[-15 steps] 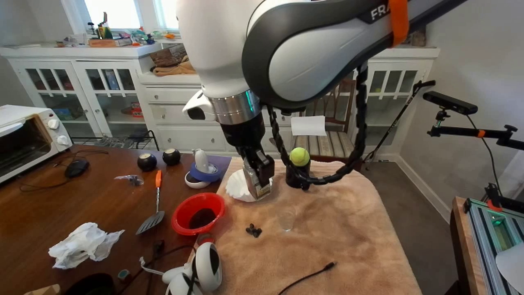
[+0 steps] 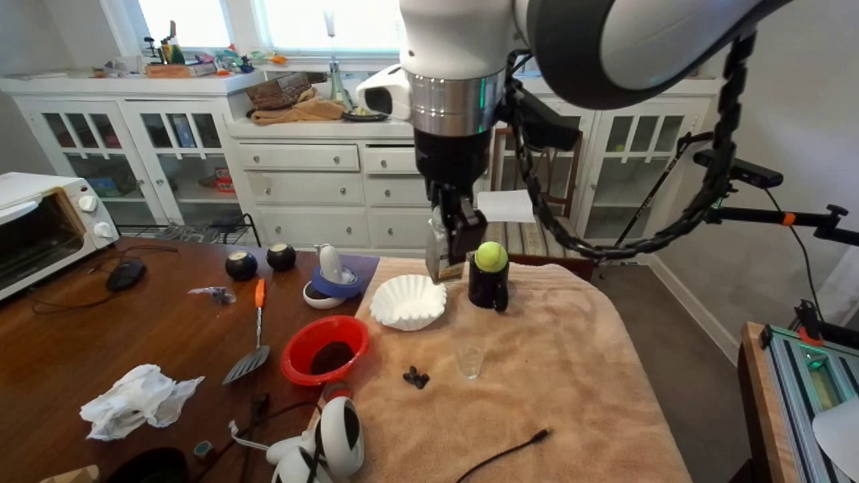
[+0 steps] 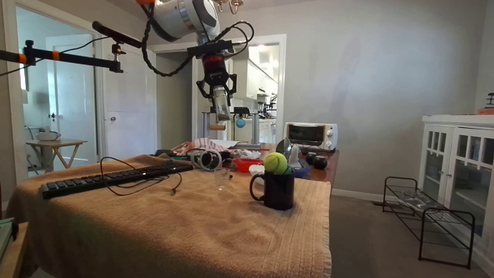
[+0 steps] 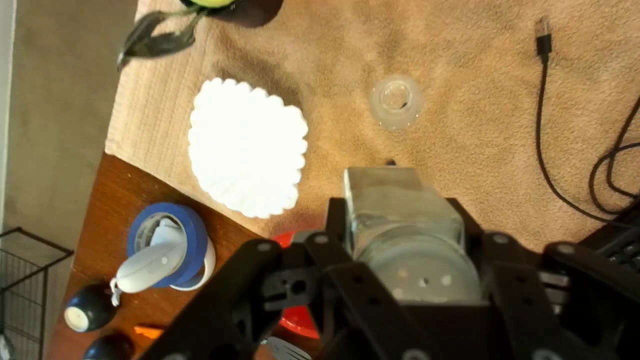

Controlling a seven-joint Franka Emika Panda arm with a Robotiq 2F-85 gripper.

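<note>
My gripper is shut on a clear glass jar [image 4: 414, 240], held well above the table. In exterior view 2 the gripper [image 3: 220, 96] points down with the jar [image 3: 221, 105] hanging tilted below its fingers. Beneath, on the tan towel, lie a white fluted paper bowl [image 2: 408, 302], a small clear cup [image 2: 470, 359] and several dark bits [image 2: 416, 377]. A black mug [image 3: 279, 190] bears a tennis ball [image 3: 275, 163] in its mouth. What the jar contains is hard to tell.
On the wooden part of the table are a red bowl [image 2: 325, 349], a spatula [image 2: 254, 346], blue tape [image 4: 195, 234] and crumpled white plastic [image 2: 140, 402]. A keyboard [image 3: 118, 178] and cable lie at the towel's other side. The towel's middle is mostly clear.
My gripper and the jar have risen and shifted rightward in exterior view 1, so more of the paper bowl shows. The things on the table have stayed put.
</note>
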